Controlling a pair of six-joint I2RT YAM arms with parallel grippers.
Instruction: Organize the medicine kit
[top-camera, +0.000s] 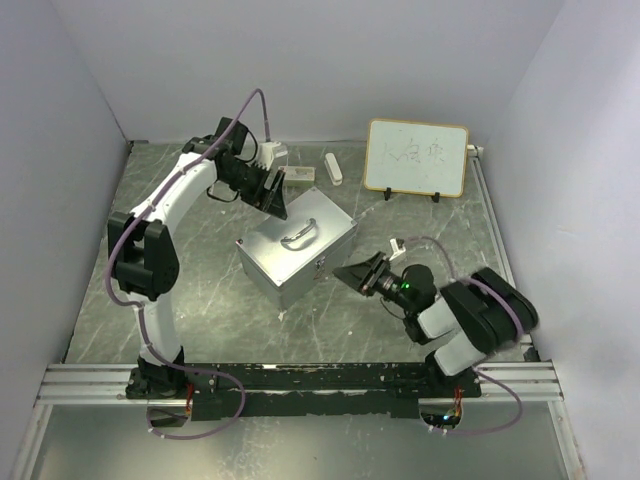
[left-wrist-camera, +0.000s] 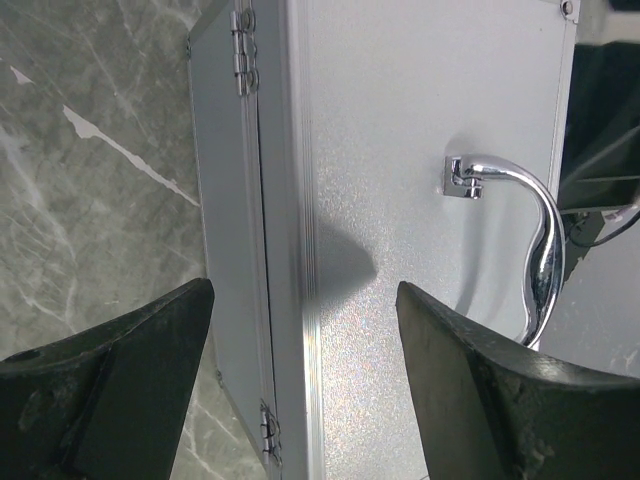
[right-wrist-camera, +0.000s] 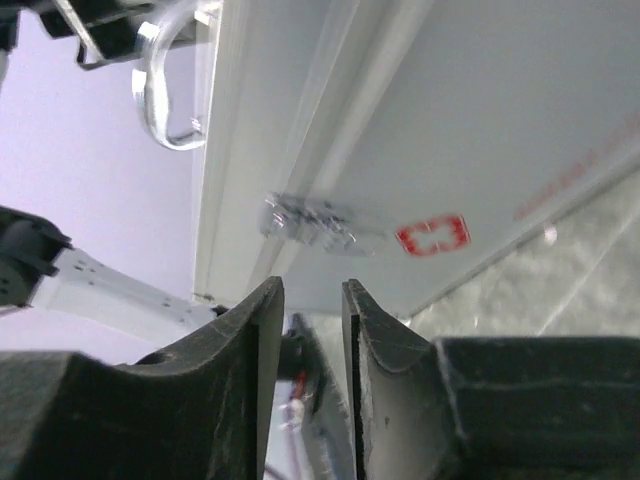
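The silver medicine kit (top-camera: 300, 245) stands at the middle of the table, lid down, with a curved chrome handle (left-wrist-camera: 545, 265) on top. Over the back part of the lid hangs my left gripper (top-camera: 278, 210), its fingers wide apart and empty; in the left wrist view the hinged edge lies between and below them. Just off the latch side, my right gripper (top-camera: 350, 280) is slightly open, a narrow empty gap between its fingertips. The blurred metal latch (right-wrist-camera: 310, 222) and a red mark (right-wrist-camera: 433, 235) show on the kit's front face. The kit's inside is hidden.
Behind the kit lie a small pale box (top-camera: 298, 175) and a white slim object (top-camera: 333, 168). A whiteboard (top-camera: 416, 156) stands at the back right. Marble table (top-camera: 200, 300) is free left of the kit and in front of it.
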